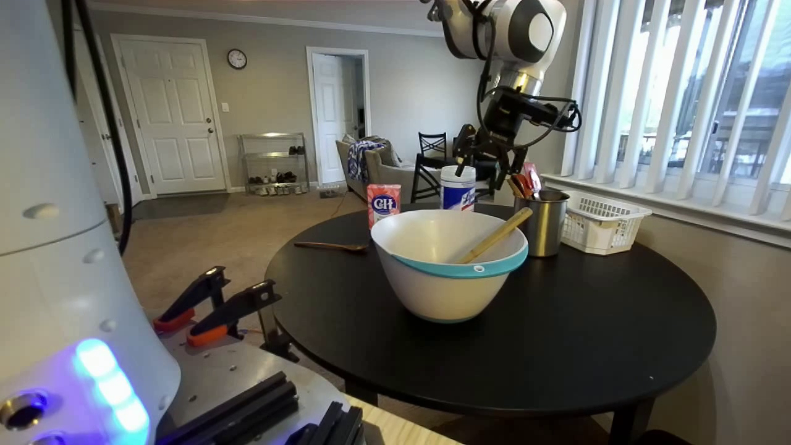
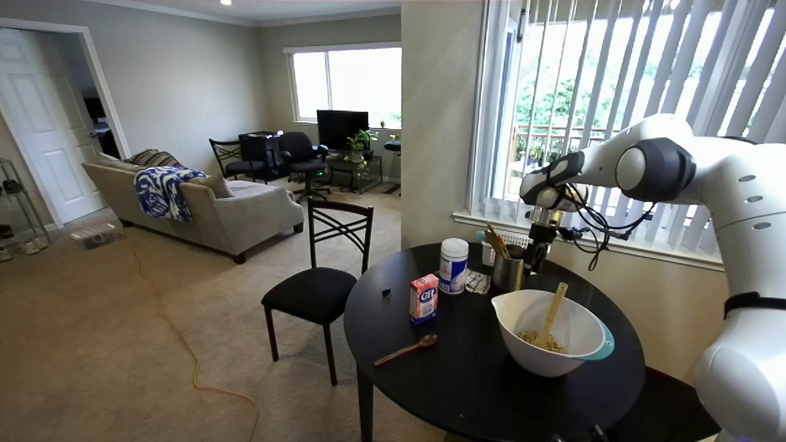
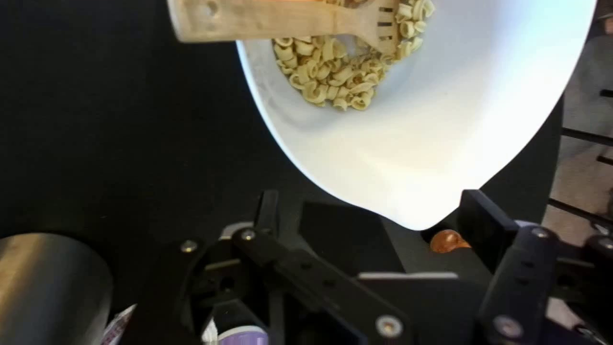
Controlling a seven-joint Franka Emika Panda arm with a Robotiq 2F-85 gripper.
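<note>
My gripper stands open, its two fingers wide apart with nothing between them. In exterior view 1 the gripper hangs above the back of the table, near the wipes canister and the steel utensil holder. A white bowl with a teal rim band stands on the black round table. Dry pasta lies in the bowl, and a slotted wooden utensil leans over its edge. The bowl's spout lies just beyond my fingertips in the wrist view.
A wooden spoon and a red-and-blue C&H box lie to the bowl's left in exterior view 2. Behind the holder sits a white basket by the window. The table's near right area is clear in exterior view 1.
</note>
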